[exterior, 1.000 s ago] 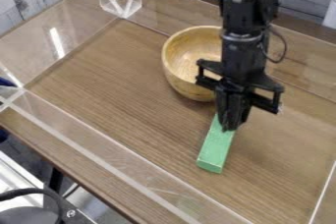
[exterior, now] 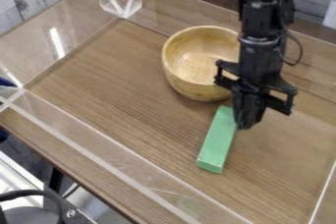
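Observation:
My black gripper (exterior: 245,112) hangs from the arm at the right middle, just over the upper end of a flat green bar (exterior: 217,144) lying on the wooden table (exterior: 105,120). Its fingertips look close together; whether anything is between them is hard to tell at this size.
A light wooden bowl (exterior: 191,56) sits behind and left of the gripper. A clear plastic object (exterior: 120,0) stands at the back left. Dark cables or parts (exterior: 27,203) lie at the lower left edge. The left and front of the table are mostly clear.
My gripper has moved to the right, uncovering more of the green bar. The bar has stayed about where it was.

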